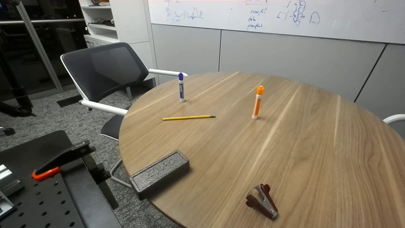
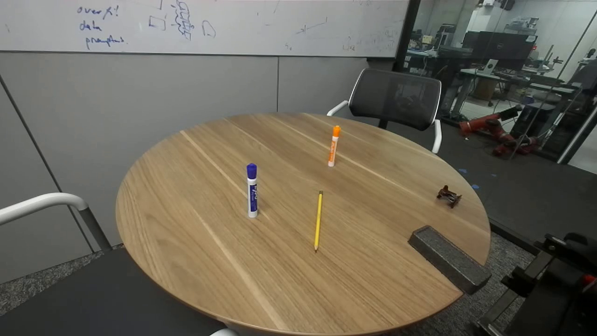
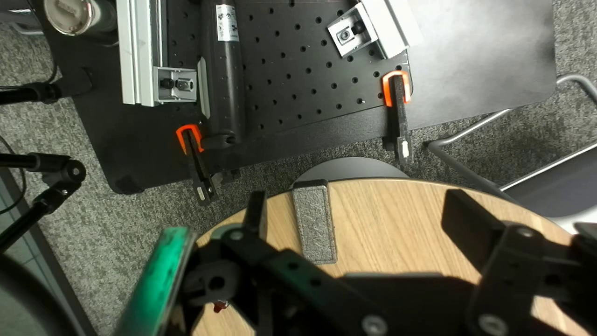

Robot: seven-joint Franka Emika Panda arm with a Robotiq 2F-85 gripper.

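Note:
A blue-capped marker [image 2: 253, 193] and an orange marker [image 2: 333, 146] stand upright on the round wooden table [image 2: 190, 235]. Between them and the near edge lies a yellow pencil [image 1: 189, 118]. One end of a dark grey eraser [image 1: 161, 173] juts past the table's rim. To its right in exterior view 1 rests a brown staple remover [image 1: 262, 201]. Only the wrist view holds my gripper; its two black fingers stand wide apart, open. Below them, apart from the fingers, the eraser shows on the table. Neither exterior view includes the gripper.
A black perforated bench [image 3: 296, 67] with metal profiles and orange-tipped clamps [image 3: 398, 106] sits across a narrow gap from the table. Mesh chairs [image 1: 106, 72] stand close to the rim. Much of the tabletop is bare.

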